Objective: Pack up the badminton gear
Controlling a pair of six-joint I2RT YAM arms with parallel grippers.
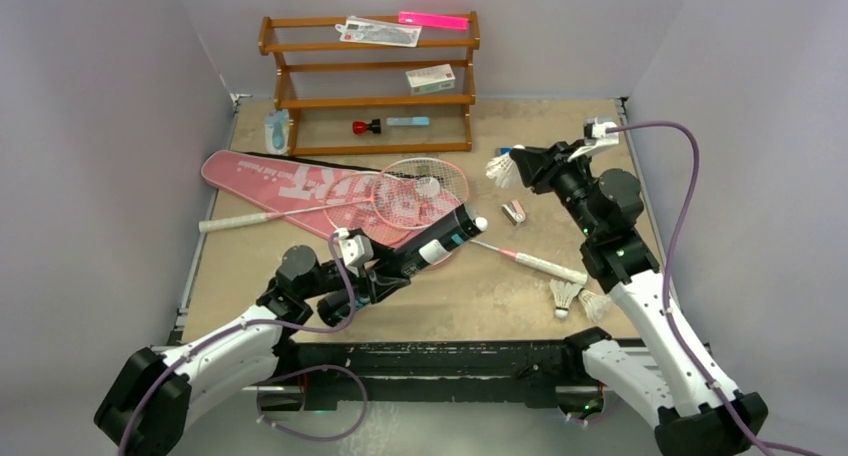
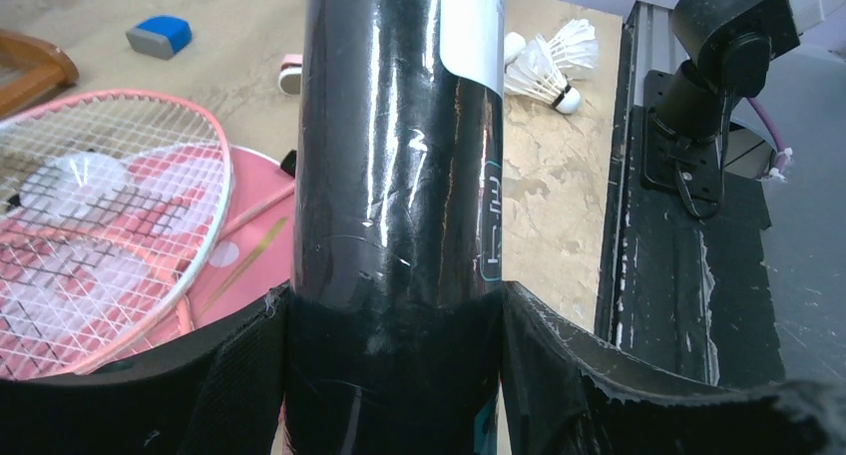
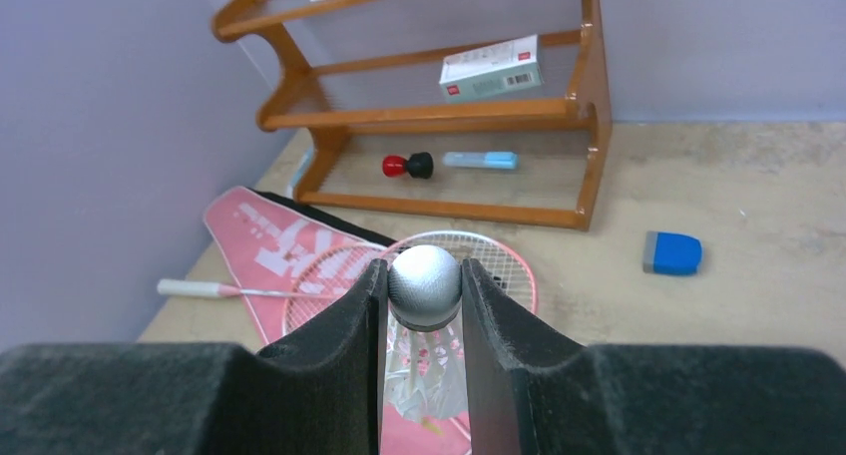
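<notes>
My left gripper [image 1: 376, 276] holds a long black shuttlecock tube [image 2: 397, 206] tilted above the lower middle of the board. My right gripper [image 1: 525, 161] is shut on a shuttlecock [image 3: 424, 285], held cork up right of the racket heads. Two pink rackets [image 1: 545, 267] lie crossed, their heads on a pink racket bag [image 1: 243, 174]. More shuttlecocks [image 1: 562, 294] lie at the front right.
A wooden rack [image 1: 371, 103] with small boxes and items stands at the back. A blue block [image 3: 673, 252] and a small object [image 1: 513, 212] lie right of the rackets. The front left of the board has bare space.
</notes>
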